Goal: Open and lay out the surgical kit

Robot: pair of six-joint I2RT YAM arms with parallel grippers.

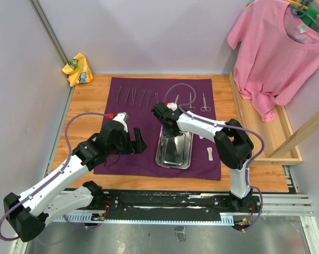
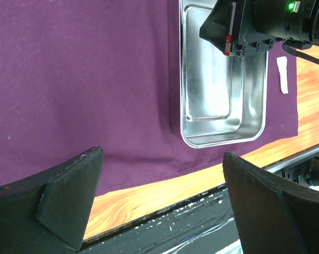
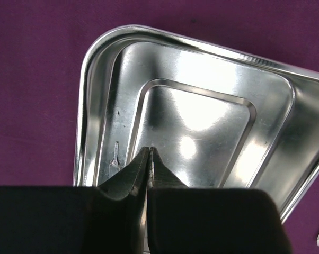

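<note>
A steel tray (image 1: 175, 159) with a nested inner plate lies on the purple cloth (image 1: 135, 166); a small thin metal item (image 3: 115, 154) shows along its left inside. My right gripper is over the tray, shut, with nothing clear between its fingers. My left gripper (image 1: 138, 142) hangs open and empty left of the tray. Several forceps (image 1: 133, 96) and scissors (image 1: 204, 106) lie in a row along the back of the cloth. A white strip (image 2: 283, 74) lies right of the tray.
A wooden rack (image 1: 281, 159) with a pink shirt (image 1: 273, 53) stands at the right. A yellow bag (image 1: 80, 71) sits at the back left. The left part of the cloth below the instrument row is mostly bare.
</note>
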